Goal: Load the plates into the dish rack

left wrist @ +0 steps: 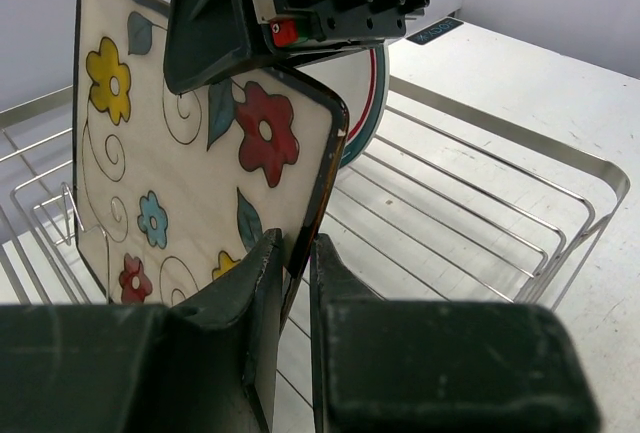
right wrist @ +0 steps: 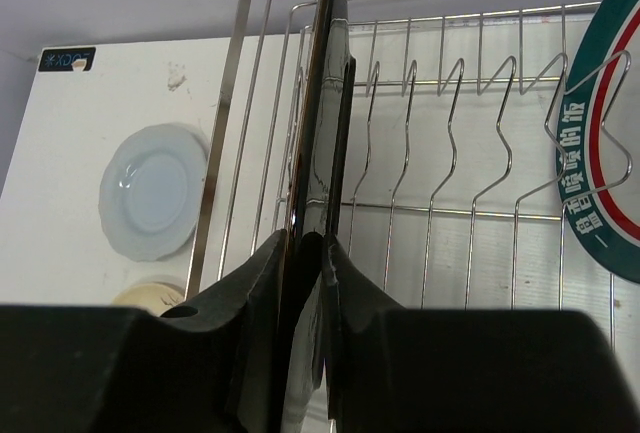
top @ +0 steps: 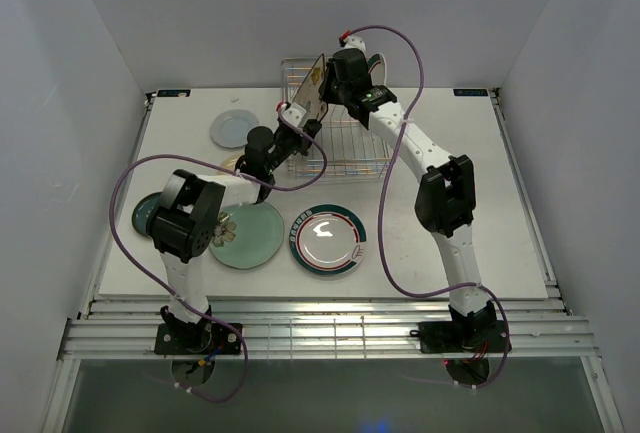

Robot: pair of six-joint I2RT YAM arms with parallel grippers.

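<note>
A square flowered plate (left wrist: 170, 173) stands tilted in the left part of the wire dish rack (top: 350, 168). My left gripper is at the plate's lower near corner, its fingers around or against the edge. My right gripper is at the plate's upper edge, which runs between its fingers. Whether either grips firmly I cannot tell. A round plate with a red and teal rim (right wrist: 600, 123) stands in the rack to the right.
On the table lie a pale blue plate (top: 236, 125), a green plate (top: 255, 243), a red-rimmed plate (top: 327, 241), a dark teal plate (top: 144, 211) and a partly hidden cream plate (right wrist: 145, 296). The table right of the rack is clear.
</note>
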